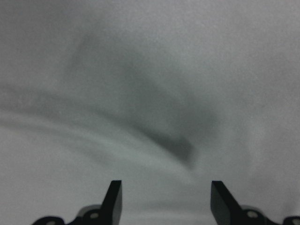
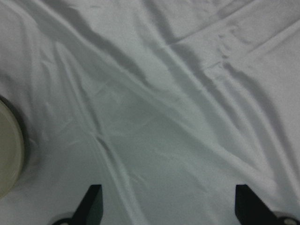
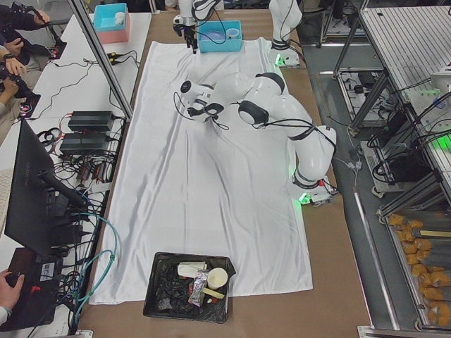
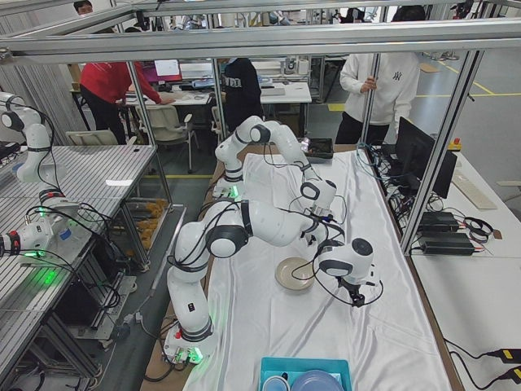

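A beige plate [image 4: 285, 275] lies on the white cloth among the arms, and its rim [image 2: 14, 150] shows at the left edge of the right wrist view. My left gripper is open just over bare cloth, nothing between its fingers. My right gripper is open over wrinkled cloth beside the plate, also empty. In the overhead left view the plate is hidden by an arm.
A blue bin [image 4: 264, 371] with dishes stands at one end of the table, a black bin [image 3: 151, 282] with assorted items at the other. Much of the cloth is bare. Monitors and metal posts line the table's sides.
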